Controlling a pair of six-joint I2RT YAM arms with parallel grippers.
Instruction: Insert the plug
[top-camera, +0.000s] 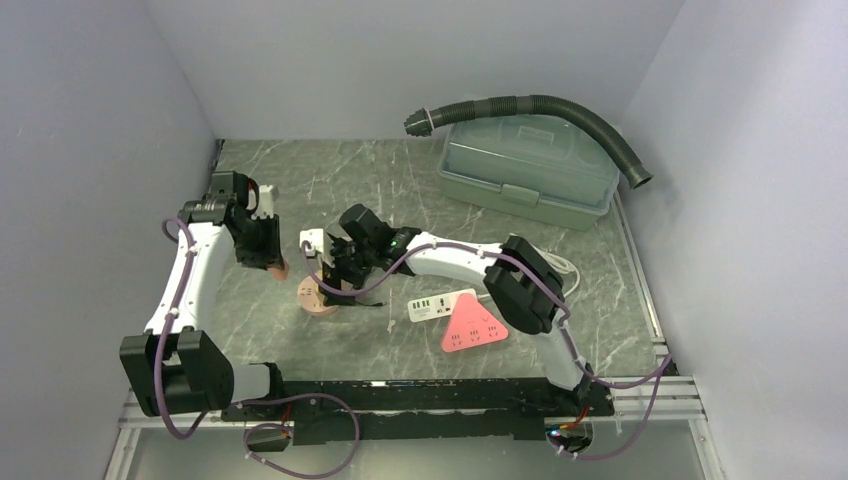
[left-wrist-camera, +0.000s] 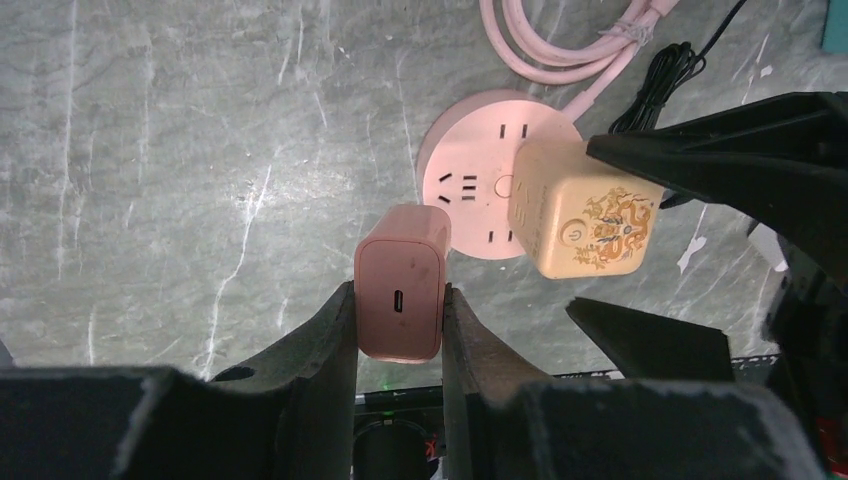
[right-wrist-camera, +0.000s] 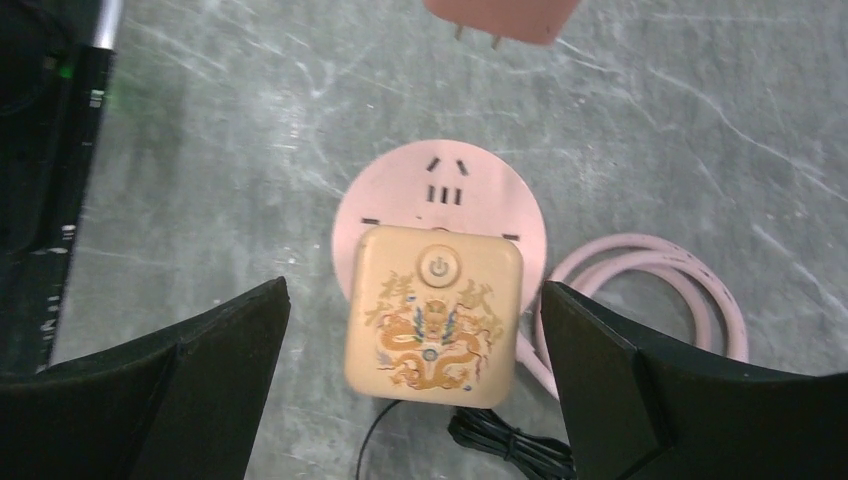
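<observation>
A round pink power strip (left-wrist-camera: 470, 150) lies flat on the table, its slots facing up. A cream-yellow cube plug (right-wrist-camera: 434, 320) with a dragon pattern sits on one side of it. My right gripper is open, with a finger on either side of the cube and gaps showing in the right wrist view. A pink block plug (left-wrist-camera: 400, 300) is held between the fingers of my left gripper, to the left of the strip. Its two prongs show from below in the right wrist view, clear of the slots.
Coiled pink cable (left-wrist-camera: 560, 60) and a bundled black cable (right-wrist-camera: 510, 445) lie beside the strip. A white strip (top-camera: 438, 305) and a pink triangular strip (top-camera: 473, 325) are to the right. A green toolbox (top-camera: 530, 165) stands behind.
</observation>
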